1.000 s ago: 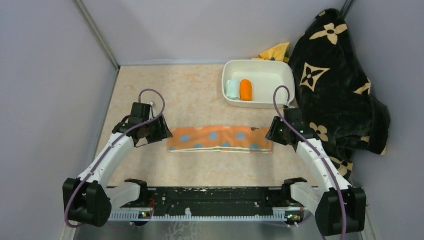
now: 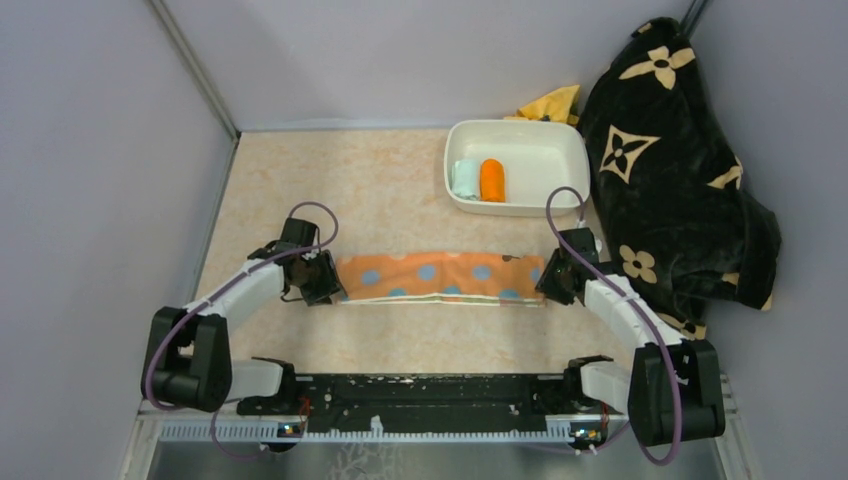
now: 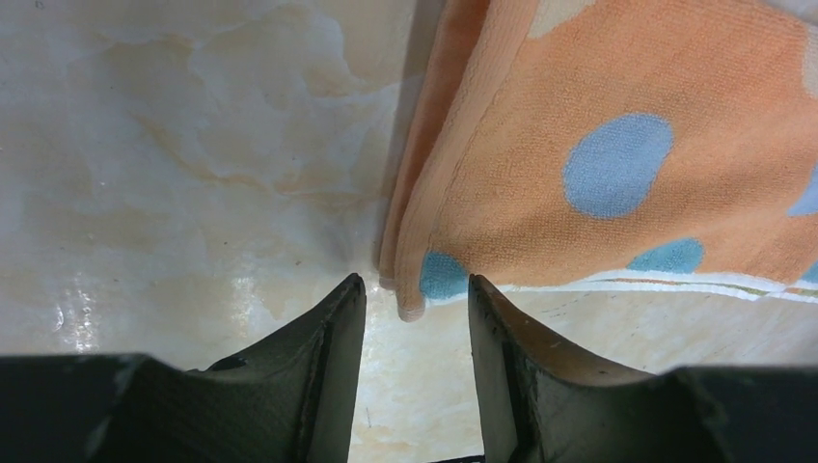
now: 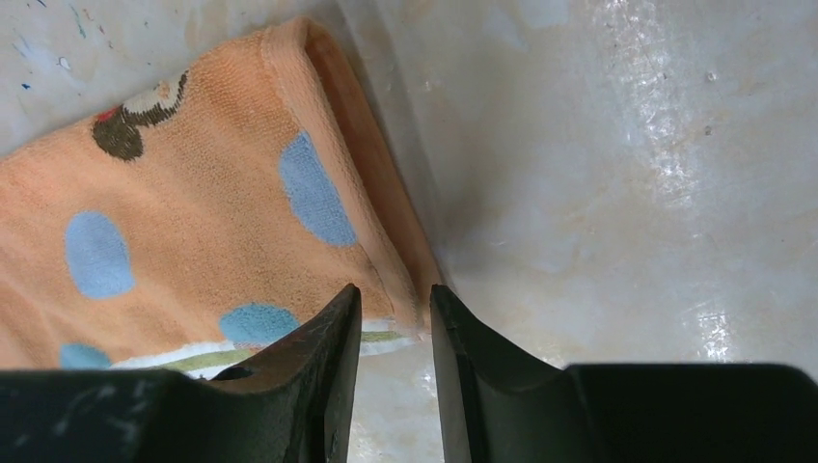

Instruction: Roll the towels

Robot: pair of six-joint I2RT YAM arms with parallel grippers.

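Observation:
An orange towel with blue dots (image 2: 440, 270), folded into a long strip, lies flat across the front middle of the table. My left gripper (image 2: 330, 292) is at its left end; in the left wrist view its open fingers (image 3: 328, 357) stand apart at the towel's near corner (image 3: 439, 275). My right gripper (image 2: 548, 288) is at the right end; in the right wrist view its fingers (image 4: 468, 367) are part open, one each side of the folded corner (image 4: 395, 289).
A white tub (image 2: 540, 160) at the back right holds a pale blue roll (image 2: 465, 180) and an orange roll (image 2: 492, 180). A black patterned cloth (image 2: 680, 200) fills the right side. The back left is clear.
Since about a second ago both grippers have moved down and toward the front, to the towel's two ends.

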